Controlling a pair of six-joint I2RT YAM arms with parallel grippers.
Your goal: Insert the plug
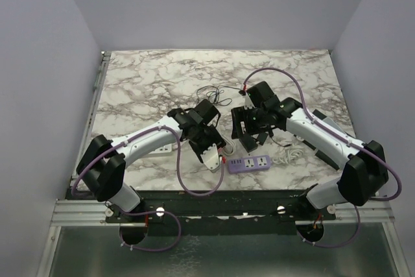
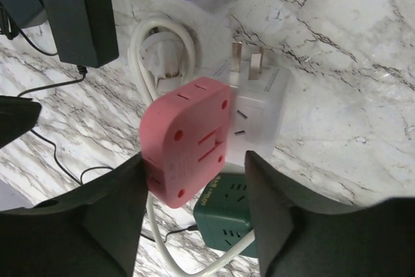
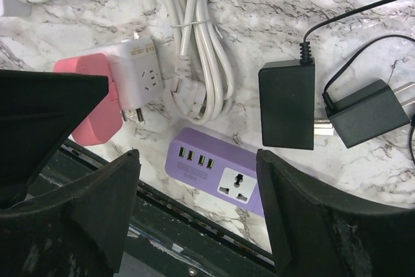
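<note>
A pink square adapter (image 2: pixel 188 137) stands on edge between the fingers of my left gripper. The left finger lies against its side in the left wrist view, while a gap shows to the other finger, so the fingers are open around it. Beside it is a white adapter (image 2: pixel 259 105) with metal prongs, partly hidden by the pink one. My right gripper is open, with nothing between its fingers. It hangs above the purple power strip (image 3: pixel 201 167), whose sockets face up. In the top view the arms hide most of the pink adapter.
Black power bricks (image 3: pixel 287 105) lie beyond the strip, and a white coiled cable (image 3: pixel 194 37) lies near the white adapter. A green socket cube (image 2: pixel 227 205) stands close to the left gripper. Both grippers are near each other. The back of the table is clear.
</note>
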